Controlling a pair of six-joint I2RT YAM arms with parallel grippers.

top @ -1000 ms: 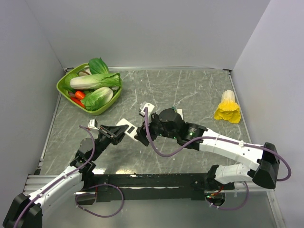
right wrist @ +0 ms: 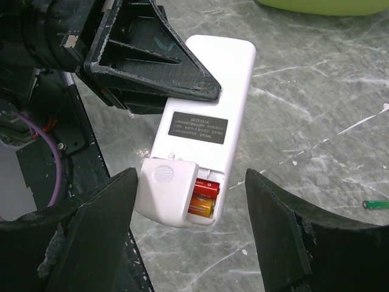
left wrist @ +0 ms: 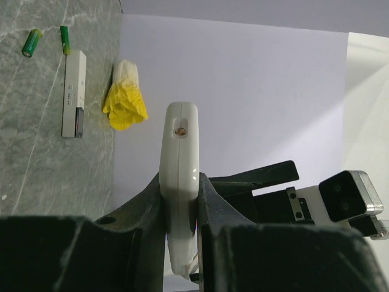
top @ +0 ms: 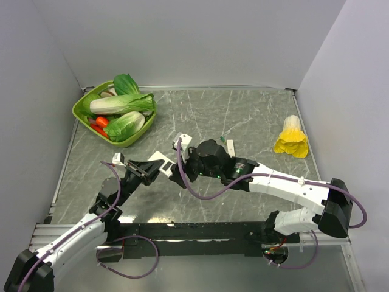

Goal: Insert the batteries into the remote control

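My left gripper [top: 157,168] is shut on the white remote control, holding it upright in the left wrist view. In the right wrist view two batteries, red [right wrist: 205,187] and orange [right wrist: 200,205], sit in the lower compartment, partly under the white cover [right wrist: 164,191]. My right gripper is part open around that lower end, one finger either side; whether it touches the cover is unclear. Two green batteries [left wrist: 31,42] [left wrist: 65,39] lie on the table.
A white box [left wrist: 73,91] lies by the green batteries. A green basket [top: 79,115] of vegetables stands back left, a yellow cabbage-like object [top: 290,143] at the right. The marble table is otherwise mostly clear.
My right arm has moved slightly leftward toward the remote. My left arm and the remote look unchanged in the top view.
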